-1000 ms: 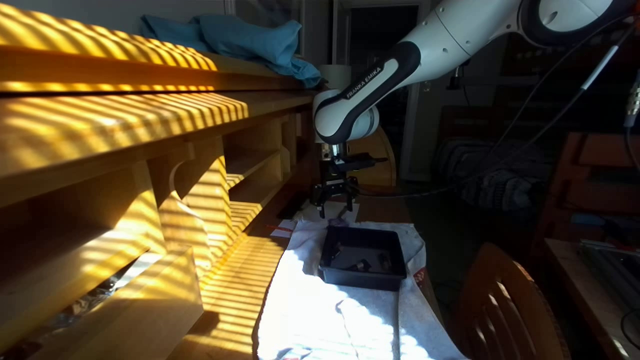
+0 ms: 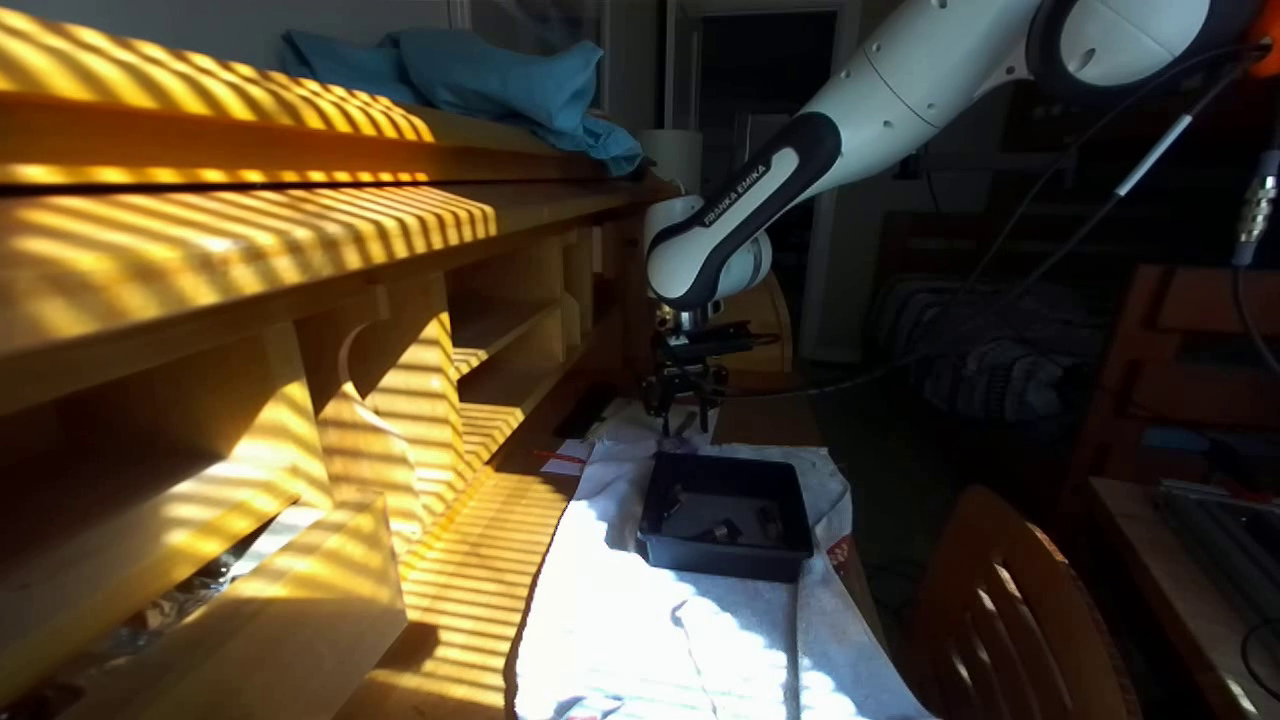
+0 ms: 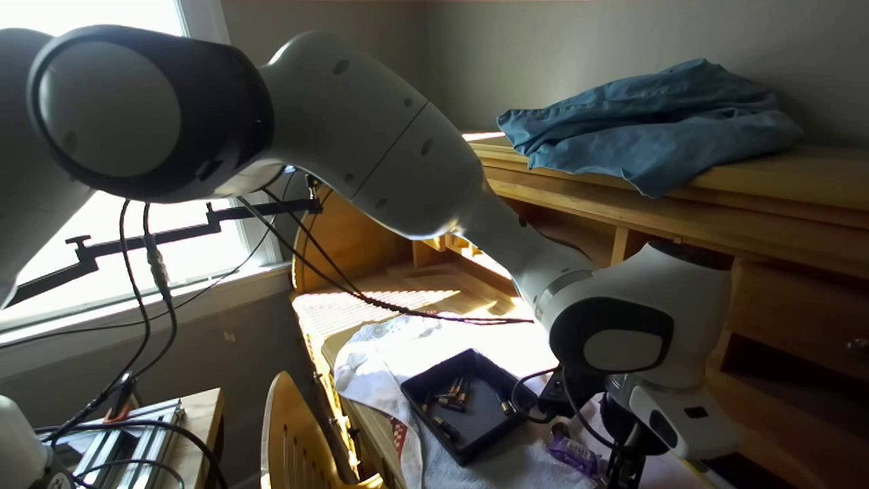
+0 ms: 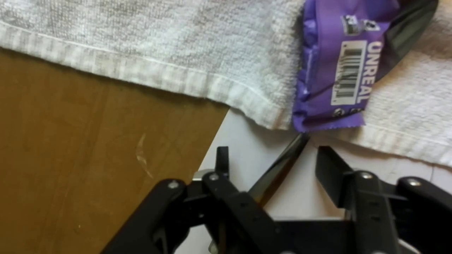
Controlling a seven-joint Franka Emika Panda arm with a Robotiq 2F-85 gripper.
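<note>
My gripper points down over the far end of the desk, its fingers part open with a clear gap. In the wrist view a dark, slender, pointed object (image 4: 283, 165) slants through that gap over white paper, touching neither fingertip; its lower end is hidden behind the gripper. Just ahead lies a purple UNREAL packet (image 4: 339, 80) on the edge of a white towel (image 4: 148, 50). Exterior view 2 shows the same packet (image 3: 572, 453) beside the black tray (image 3: 423, 407). Several small batteries (image 3: 454, 394) lie inside the tray.
Wooden shelving (image 2: 516, 318) runs along one side of the desk, with a blue cloth (image 2: 498, 78) on top. A wooden chair (image 2: 1020, 612) stands at the opposite side. Bare desk surface (image 4: 84, 148) shows left of the gripper in the wrist view.
In exterior view 1 the gripper has moved slightly right and a little lower. The gap between its fingers looks narrower. The tray has stayed in place.
</note>
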